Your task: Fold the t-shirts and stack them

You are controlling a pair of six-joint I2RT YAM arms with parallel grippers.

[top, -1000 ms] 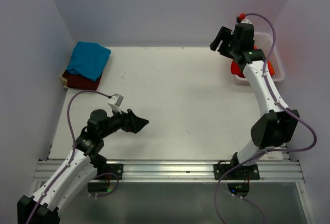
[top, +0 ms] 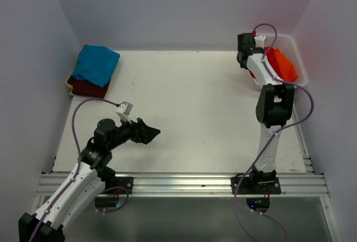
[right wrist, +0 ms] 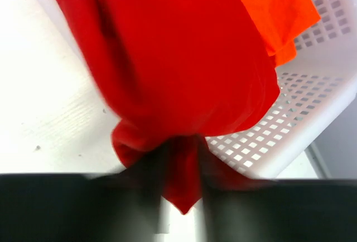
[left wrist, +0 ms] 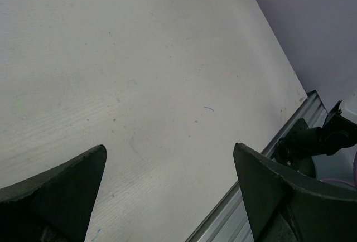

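In the top view, a pile of folded shirts, blue point(top: 96, 63) over dark red point(top: 86, 88), lies at the back left. A white basket point(top: 295, 52) at the back right holds a red shirt point(right wrist: 162, 58) and an orange one point(right wrist: 273, 8). My right gripper is over the red shirt at the basket's edge, blurred in its wrist view, with red cloth between and below its fingers; whether it grips cannot be told. My left gripper stands open over bare table, empty.
The middle of the white table point(top: 178, 114) is clear. Walls stand at the back and both sides. A metal rail point(top: 178, 180) runs along the front edge.
My right arm has swung leftward at its elbow, and its gripper has turned and moved down toward the red shirt in the basket. The left arm has not moved.
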